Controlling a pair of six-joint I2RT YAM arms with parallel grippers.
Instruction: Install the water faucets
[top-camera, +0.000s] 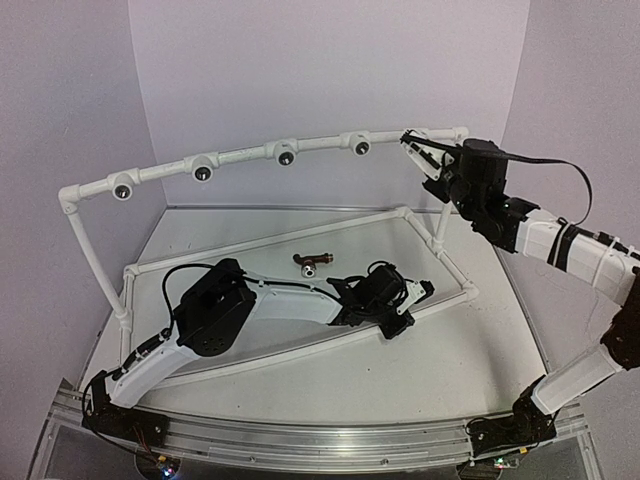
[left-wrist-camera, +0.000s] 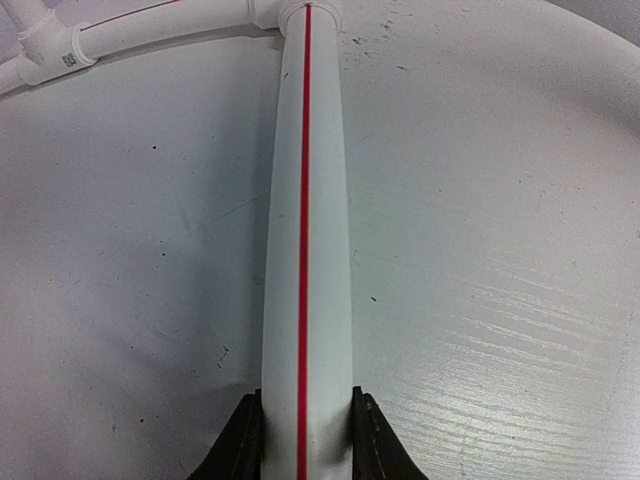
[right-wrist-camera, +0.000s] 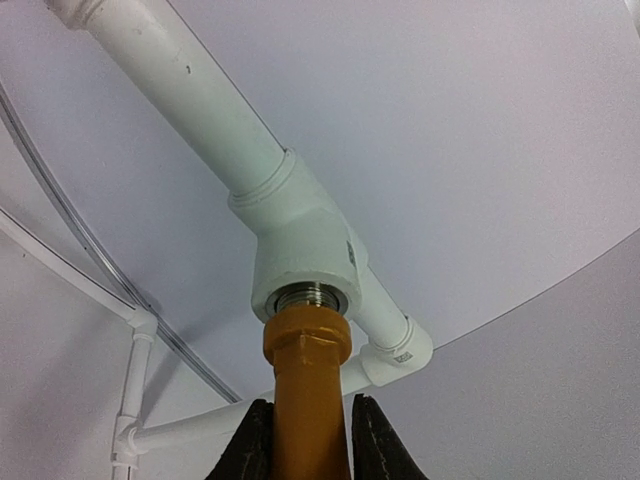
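A brown faucet (right-wrist-camera: 309, 400) stands between the fingers of my right gripper, which is shut on it. Its threaded end is at the mouth of a white tee socket (right-wrist-camera: 300, 255), with some threads showing, so it is not flush. In the top view my right gripper (top-camera: 420, 160) is at the rack's upper right. My left gripper is shut on a white pipe (left-wrist-camera: 330, 250) with a red line, the front lower bar in the top view. A second faucet (top-camera: 310, 262), brown with a silvery end, lies on the panel inside the lower frame.
The upper pipe (top-camera: 240, 156) carries several tees with dark, round openings facing forward. An upright white pipe (top-camera: 97, 265) stands at the left. My left arm (top-camera: 290, 302) lies low across the lower frame. The front right table surface (top-camera: 450, 365) is clear.
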